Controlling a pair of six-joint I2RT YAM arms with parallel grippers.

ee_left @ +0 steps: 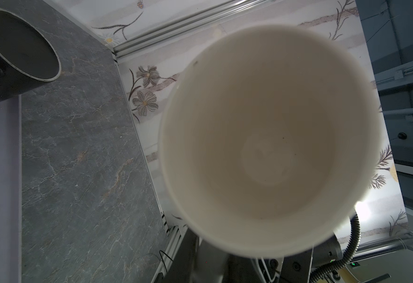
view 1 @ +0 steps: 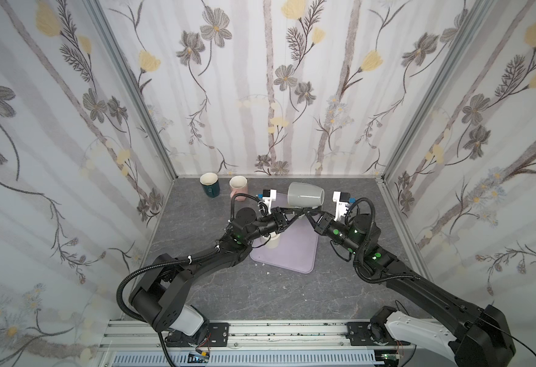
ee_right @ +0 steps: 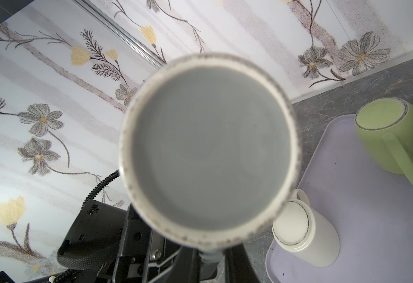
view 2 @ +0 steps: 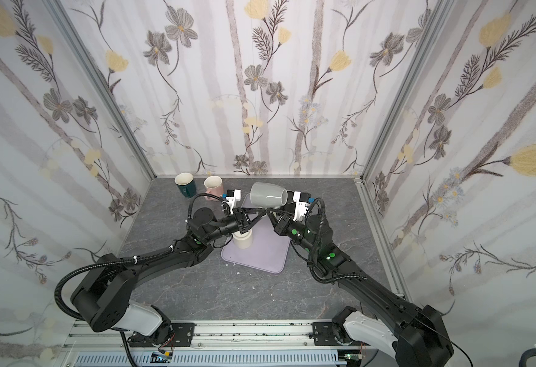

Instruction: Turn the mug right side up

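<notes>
A grey mug [view 1: 304, 194] is held sideways above the lavender tray [view 1: 292, 257]. Its white interior [ee_left: 267, 127] faces my left gripper's camera, and its grey base [ee_right: 208, 151] faces the right one. My left gripper [view 1: 294, 211] and my right gripper [view 1: 309, 212] meet beneath it, both shut on it, probably at its handle side, which is mostly hidden by the fingers. On the tray, an upturned green mug [ee_right: 376, 136] and an upturned white mug [ee_right: 310, 235] show in the right wrist view.
A dark teal mug [view 1: 210, 186] and a pink mug [view 1: 238, 184] stand upright at the back left. A dark mug [ee_left: 18, 61] also shows in the left wrist view. Bare grey table surrounds the tray, with walls on the sides and back.
</notes>
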